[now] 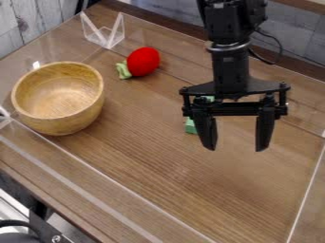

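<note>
A black robot arm stands in the right half of the camera view, its gripper (233, 119) low over the wooden table (152, 190), with two black fingers spread wide apart and no object visible between them. A green object (197, 121) lies just left of and behind the gripper, partly hidden by it. At the back left lies a red round object (143, 60) with a small green part at its lower left. A wide tan bowl (57, 100) sits at the left.
A clear, angular transparent item (102, 30) is near the back left edge. The front and middle of the table are bare. A cable runs down behind the arm at the upper right.
</note>
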